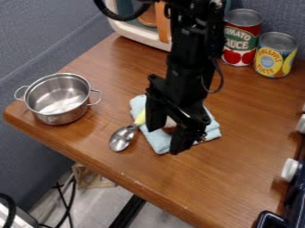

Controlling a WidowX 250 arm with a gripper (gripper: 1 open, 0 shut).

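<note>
My black gripper (173, 134) is low over a light blue cloth (205, 125) on the wooden table, its fingers pointing down to the cloth; whether they hold anything is hidden by the dark body. A spoon (123, 138) with a yellow handle lies at the cloth's left edge, its bowl on the bare wood.
A steel pot (57, 99) stands at the left table edge. Two cans, red (241, 37) and yellow (274, 55), stand at the back right. An appliance (131, 22) is at the back, a dark device (291, 187) at the right. The front of the table (202, 187) is clear.
</note>
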